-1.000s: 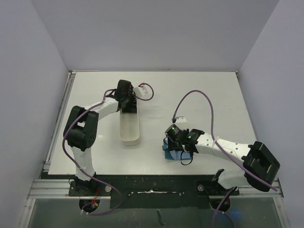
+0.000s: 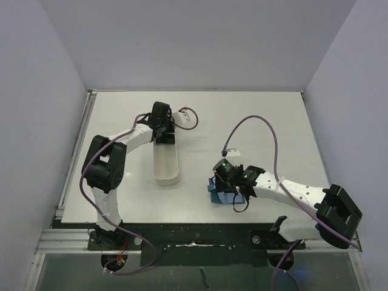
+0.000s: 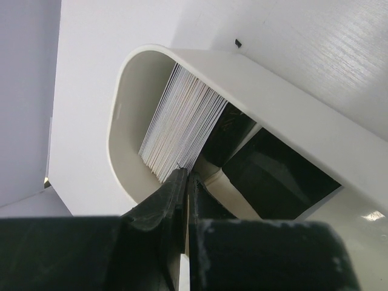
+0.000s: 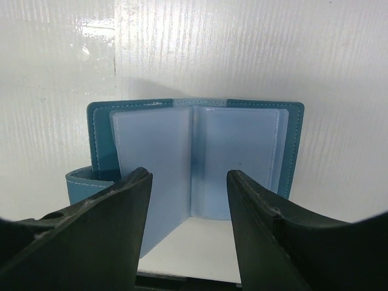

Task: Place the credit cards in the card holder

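A packed row of thin white cards point(image 3: 182, 121) stands on edge at one end of the long white bin point(image 2: 165, 167). Over that end, my left gripper is shut, its tips at the edge of the nearest card; whether a card is pinched between them is hard to make out. The blue card holder point(image 4: 294, 145) lies spread on the table with clear sleeves point(image 4: 239, 157) on both sides, the left one lifted somewhat. Above it my right gripper stands open, fingers apart over the sleeves, with nothing visibly held.
Something flat and black lies in the bin beside the cards. A small dark scrap point(image 3: 238, 43) lies on the table outside the bin. Between bin and holder, the white table point(image 2: 200, 151) is bare.
My right arm has shifted slightly to the right and toward the table's front edge. The left gripper stays at the bin's far end with barely any movement.
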